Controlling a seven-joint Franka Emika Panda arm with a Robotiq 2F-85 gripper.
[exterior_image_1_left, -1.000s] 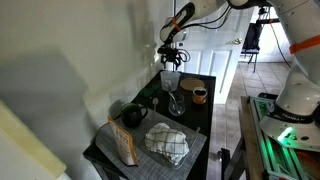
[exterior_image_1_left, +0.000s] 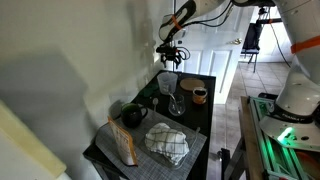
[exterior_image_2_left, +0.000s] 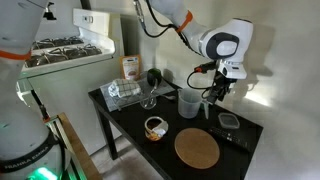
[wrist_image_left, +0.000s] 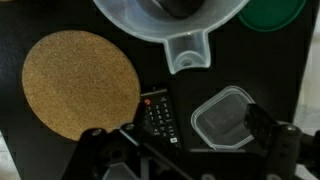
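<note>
My gripper is open, its dark fingers spread apart with nothing between them. In the wrist view it hangs over a black remote (wrist_image_left: 160, 116) and a clear, rounded rectangular container (wrist_image_left: 222, 120). A translucent tub (wrist_image_left: 135, 17) with a projecting spout or handle lies at the top of that view, and something dark shows inside it. From the second exterior view, the gripper (exterior_image_2_left: 214, 94) is above the back of the table, just right of the tub (exterior_image_2_left: 190, 104).
A round cork mat (exterior_image_2_left: 197, 150) lies in front of the tub, with a jar (exterior_image_2_left: 156, 128) to its left. A drinking glass (exterior_image_1_left: 177, 104), checked cloth (exterior_image_1_left: 167, 142), dark mug (exterior_image_1_left: 132, 115) and upright package (exterior_image_1_left: 123, 143) occupy the table's other end. The wall runs close behind.
The gripper has shifted slightly to the left in exterior view 1, staying above the table's far end. The objects on the table appear unmoved.
</note>
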